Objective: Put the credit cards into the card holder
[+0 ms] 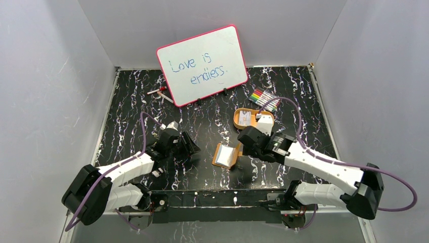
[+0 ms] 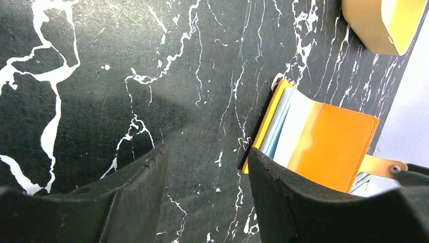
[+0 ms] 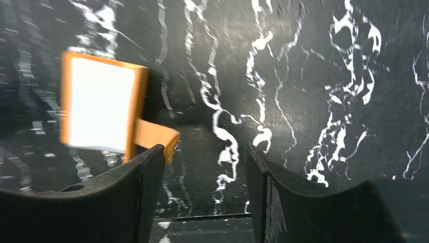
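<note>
The orange card holder (image 1: 225,156) lies on the table between my grippers, its cover standing open and pale inner sleeves showing. In the left wrist view the raised cover (image 2: 334,139) leans right, with its strap (image 2: 385,166) at the edge. The strap end (image 3: 172,144) meets the inner side of my right gripper's left finger in the right wrist view. My right gripper is open, its fingers well apart. Left of the holder, my left gripper (image 1: 194,145) is open and empty. A light card (image 1: 245,118) lies in the orange tray (image 1: 237,122).
A row of coloured markers (image 1: 264,99) lies behind the tray. The whiteboard (image 1: 202,66) leans at the back, with loose pens (image 1: 165,96) by its left edge. Bare table lies around the holder's left and front.
</note>
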